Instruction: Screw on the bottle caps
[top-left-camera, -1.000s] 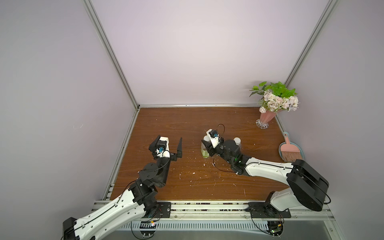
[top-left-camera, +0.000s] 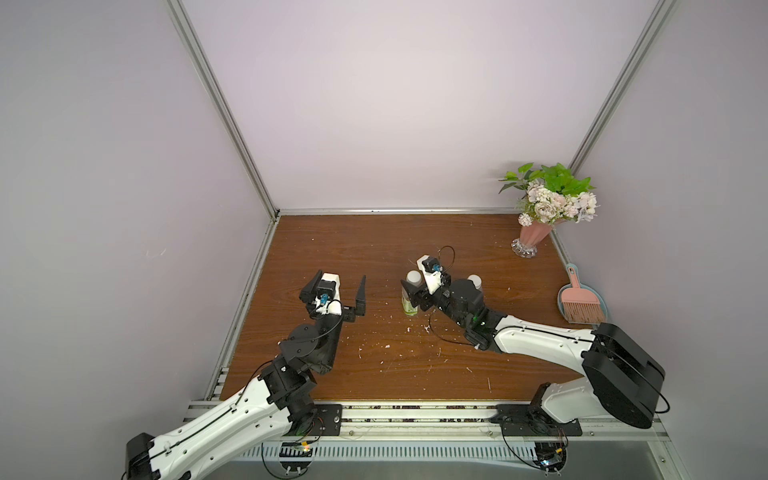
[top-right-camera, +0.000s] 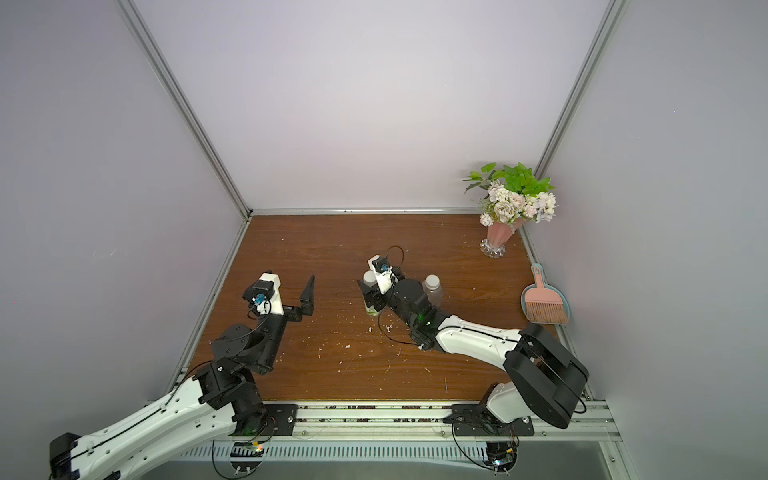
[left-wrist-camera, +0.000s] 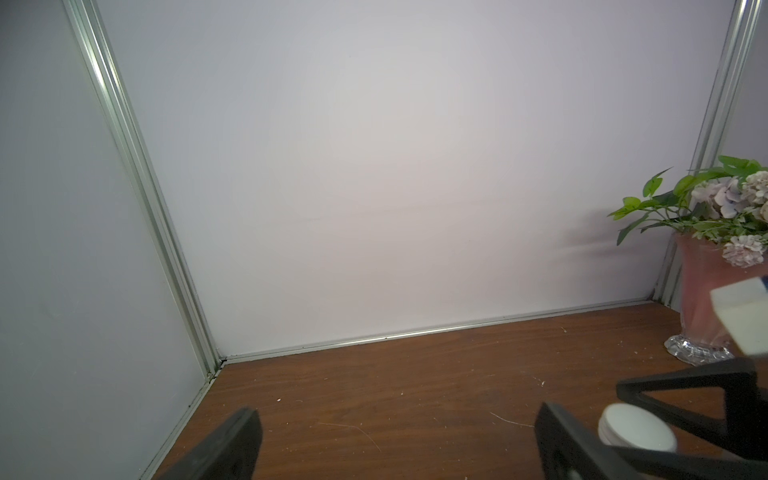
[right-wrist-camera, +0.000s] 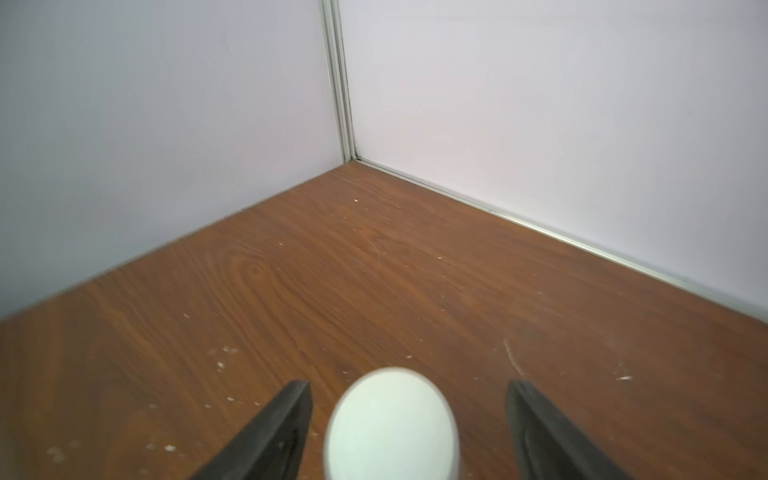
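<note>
One bottle (top-left-camera: 409, 304), with green near its base, stands upright on the table, a white cap (right-wrist-camera: 392, 428) seated on its top. My right gripper is open around that cap, with a gap showing on either side in the right wrist view. A second clear bottle (top-right-camera: 434, 293) with a white cap (top-right-camera: 432, 281) is upright behind the right arm, partly hidden. Off to the left, my left gripper hangs open and empty; in the left wrist view the first bottle's cap (left-wrist-camera: 637, 426) shows beyond its right finger.
A pink vase of flowers (top-left-camera: 534, 232) stands at the back right. A pink brush and dustpan (top-left-camera: 581, 297) lie by the right wall. Small scraps litter the front of the wooden table (top-left-camera: 360, 240); its back is mostly clear.
My right arm has shifted slightly. The capped bottle stays upright. The left arm is almost still.
</note>
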